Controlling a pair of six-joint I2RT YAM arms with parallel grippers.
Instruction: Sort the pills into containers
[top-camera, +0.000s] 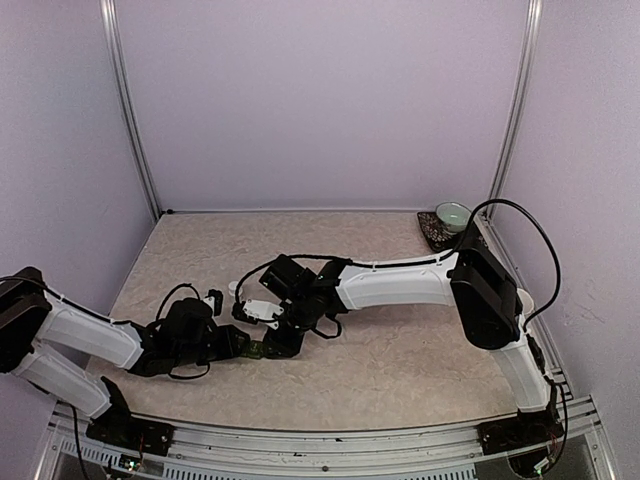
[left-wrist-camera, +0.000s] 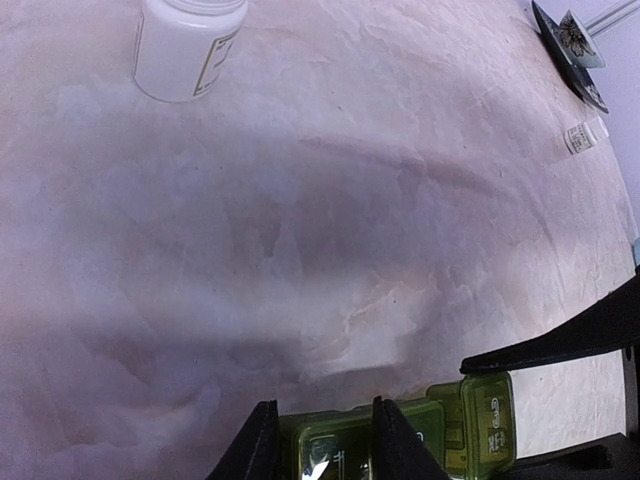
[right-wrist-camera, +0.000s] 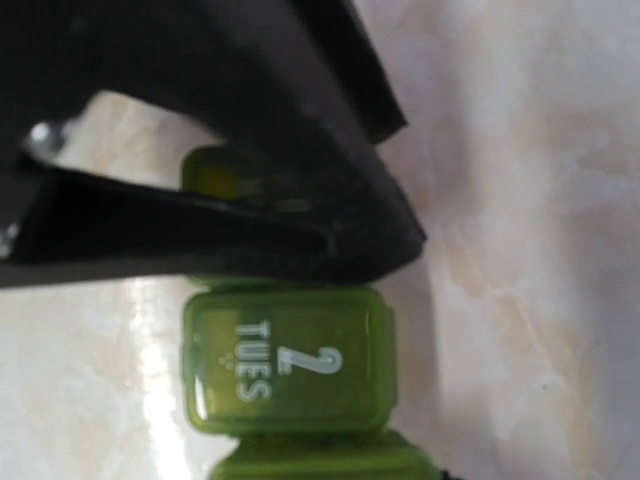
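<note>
A green pill organizer (top-camera: 254, 349) lies on the table between both grippers, its TUES lid (right-wrist-camera: 288, 360) shut in the right wrist view. My left gripper is shut on the organizer at the bottom of the left wrist view. My right gripper is shut on the organizer's compartment beside TUES, largely hiding it. A white pill bottle (left-wrist-camera: 190, 50) stands beyond them in the left wrist view, with a smaller bottle (left-wrist-camera: 582, 136) farther right.
A dark patterned tray (top-camera: 435, 230) with a pale green bowl (top-camera: 452, 214) sits at the back right. The table's back left and front right are clear.
</note>
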